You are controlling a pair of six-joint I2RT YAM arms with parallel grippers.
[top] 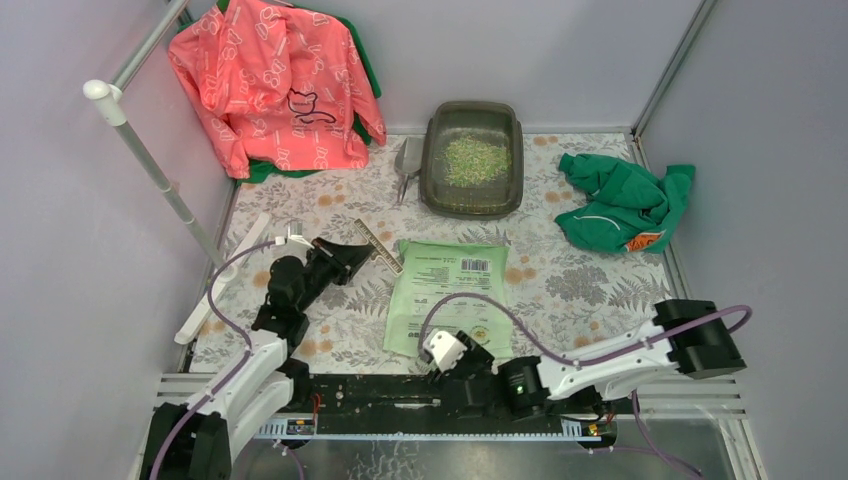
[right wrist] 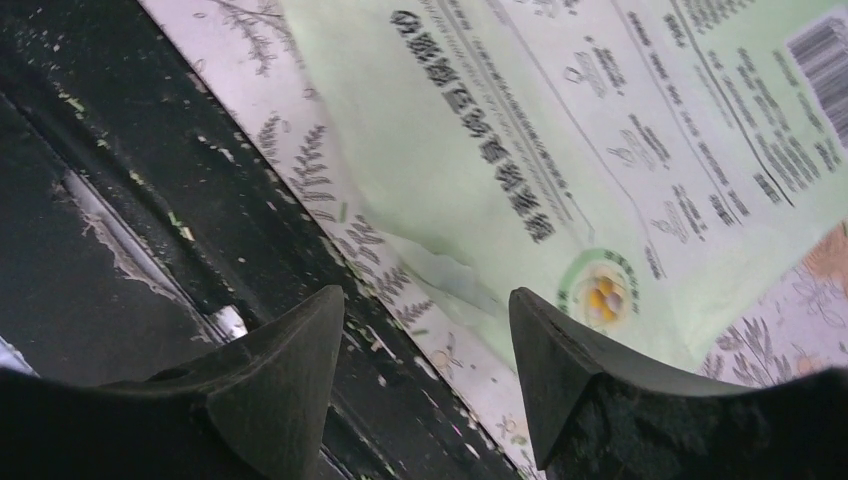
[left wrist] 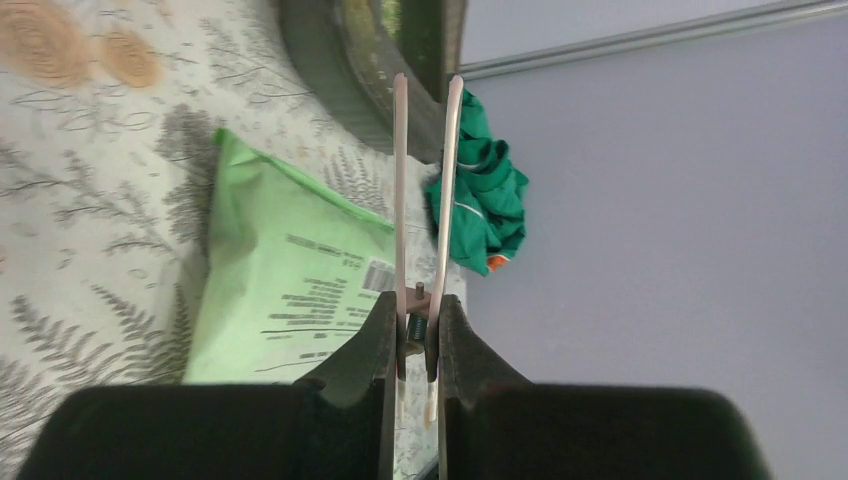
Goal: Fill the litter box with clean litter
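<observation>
The green litter bag (top: pixel 445 290) lies flat in the front middle of the table, its printing and barcode up. Behind it the dark litter box (top: pixel 434 190) holds pale green granules in its middle. My left gripper, left of the bag, is shut on a bag clip, whose long jaws point up in the left wrist view. My right gripper hovers over the bag's near edge, part open, with nothing visible between its fingers.
A metal scoop (top: pixel 405 165) lies left of the box. A green garment (top: pixel 620 205) is at the back right, a pink shirt (top: pixel 270 90) hangs at the back left, and a white stand (top: pixel 165 185) runs along the left side.
</observation>
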